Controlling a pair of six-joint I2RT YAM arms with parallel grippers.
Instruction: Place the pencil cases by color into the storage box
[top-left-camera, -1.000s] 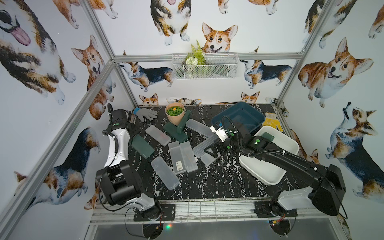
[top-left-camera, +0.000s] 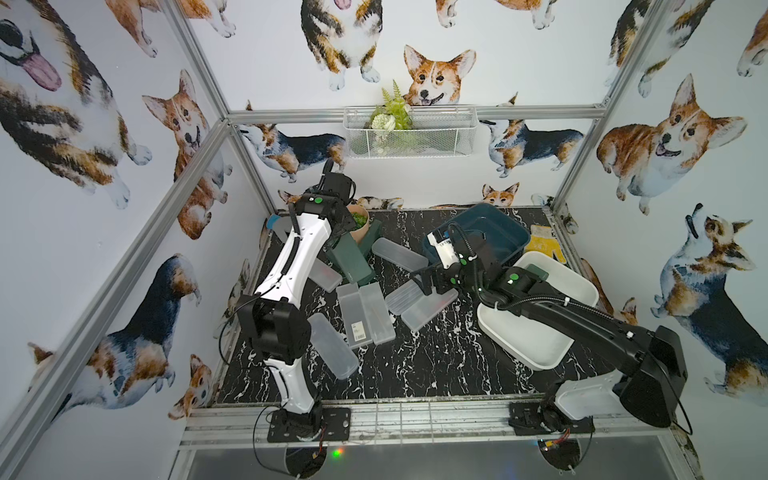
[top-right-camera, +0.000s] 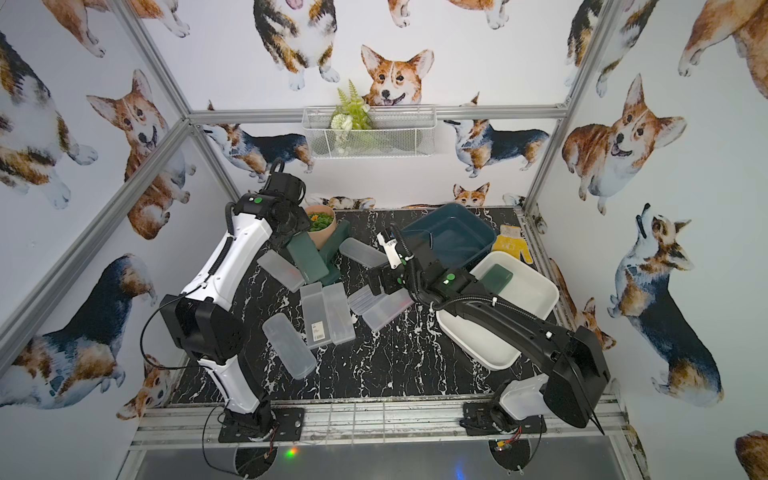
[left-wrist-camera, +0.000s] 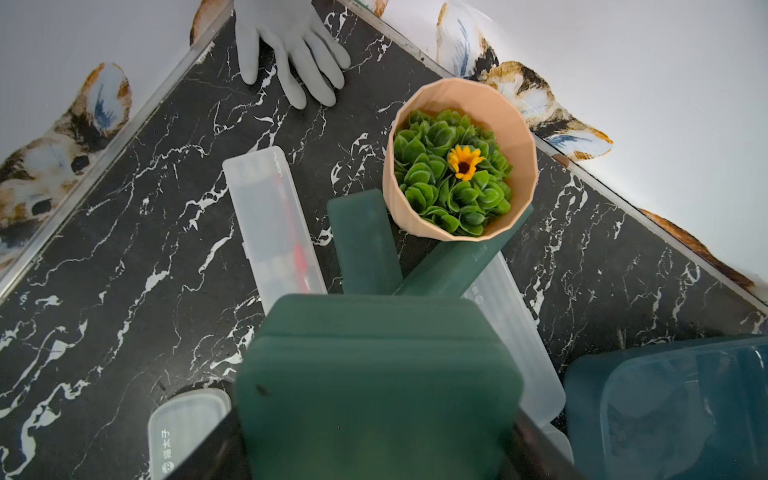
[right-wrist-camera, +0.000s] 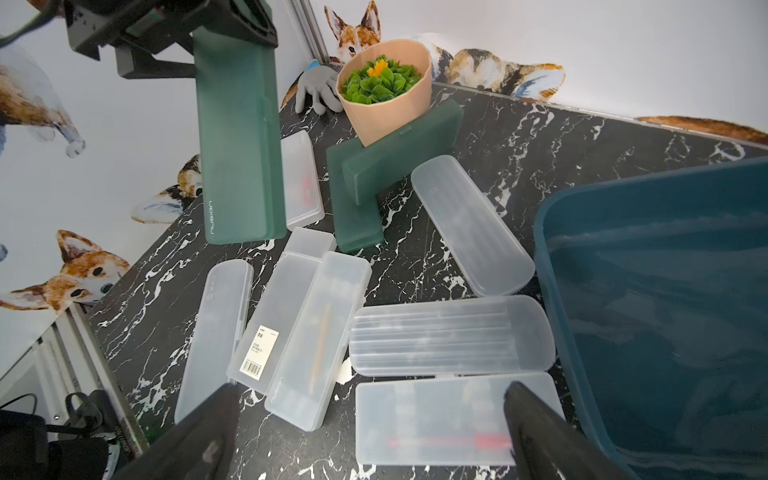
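Note:
A green pencil case hangs above the table, held at its upper end by my left gripper; in the left wrist view its end fills the lower middle. Two other green cases (right-wrist-camera: 354, 196) lie by the planter, one leaning on the other. Several clear cases (right-wrist-camera: 313, 344) are spread over the table's middle. My right gripper is open above a clear case with a red item inside (right-wrist-camera: 448, 420), nothing held. The white box (top-right-camera: 472, 336) at the right has a green case (top-right-camera: 497, 278) in it. A blue box (right-wrist-camera: 664, 320) stands behind.
The planter (left-wrist-camera: 460, 160) stands at the back left against the green cases. A grey glove (left-wrist-camera: 292, 48) lies in the back left corner, a yellow glove (top-left-camera: 545, 244) beside the blue box. The front strip of table is mostly clear.
My left arm has lifted the green case off the left side of the table and carried it right, now in front of the planter. The right gripper has shifted only slightly.

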